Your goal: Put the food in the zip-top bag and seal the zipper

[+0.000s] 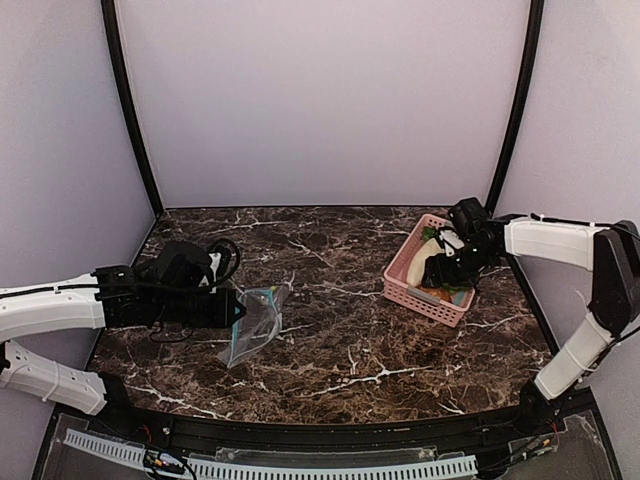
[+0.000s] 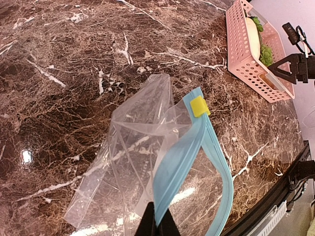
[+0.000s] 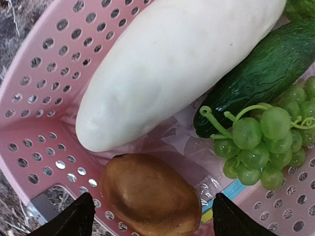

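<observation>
My left gripper is shut on the rim of the clear zip top bag, beside its blue zipper strip. The bag's mouth gapes, and a yellow slider sits at the strip's far end. Over the pink basket, my right gripper is open, a finger on either side of a brown potato-like food; whether they touch it I cannot tell. Also in the basket lie a long white vegetable, a green cucumber and green grapes.
Perforated basket walls stand close around the food. Bare dark marble table stretches between bag and basket. Side walls rise at the left and right of the table.
</observation>
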